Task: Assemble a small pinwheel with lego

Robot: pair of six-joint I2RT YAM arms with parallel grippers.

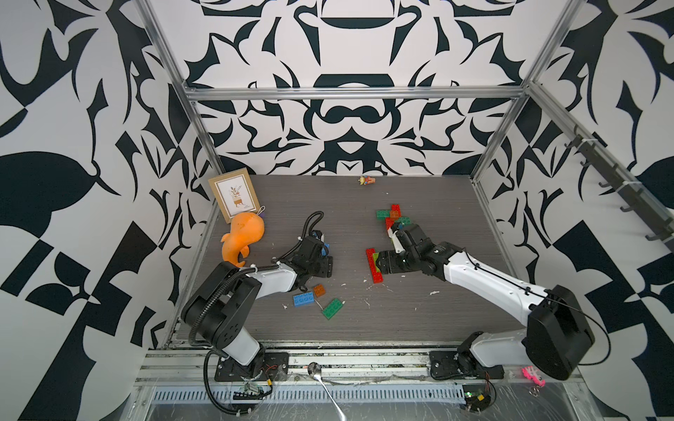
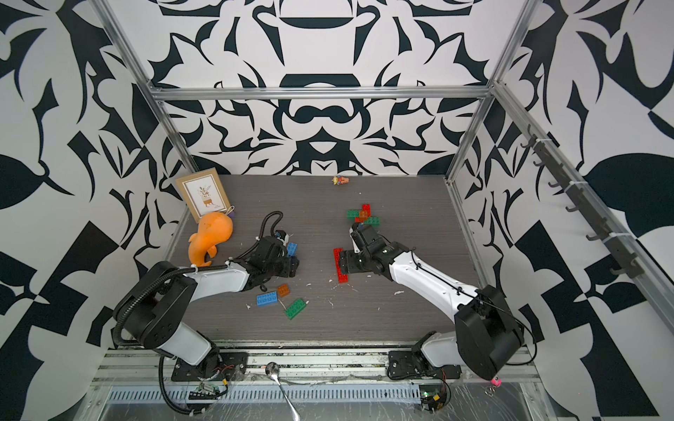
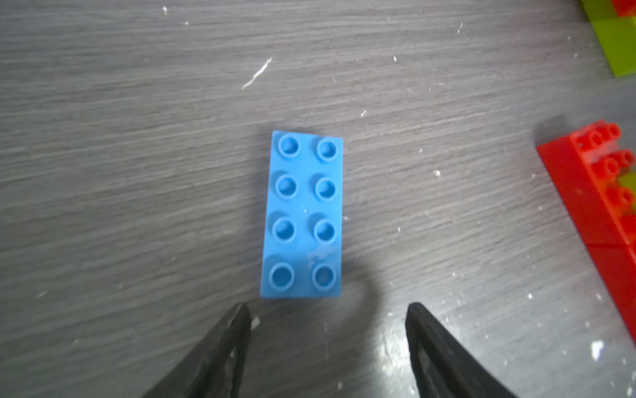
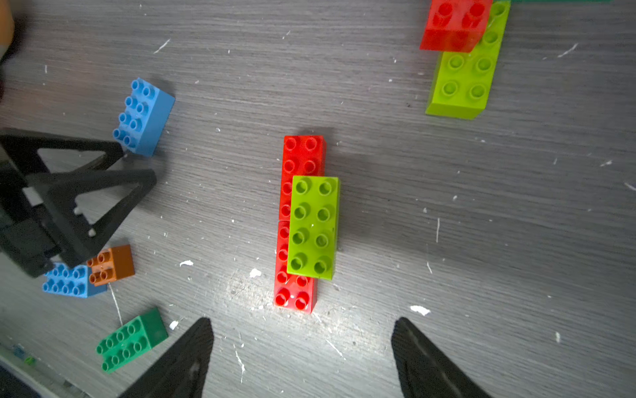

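Observation:
A blue brick [image 3: 303, 215] lies alone on the table in the left wrist view, just beyond the parted, empty fingertips of my left gripper. In the right wrist view, a lime brick [image 4: 313, 227] sits on top of a row of red bricks [image 4: 303, 152] laid end to end. My right gripper is over this stack, its fingers apart and nothing between them. Farther back stands a cluster with a red brick [image 4: 457, 23] on a lime brick [image 4: 463, 86]; green bricks [image 1: 382, 214] belong to that cluster.
Another blue brick [image 1: 304, 299], an orange brick [image 1: 319, 289] and a green brick [image 1: 332, 308] lie near the front. An orange plush [image 1: 244, 235] and a picture frame [image 1: 235, 194] occupy the left side. Open table lies between the two grippers.

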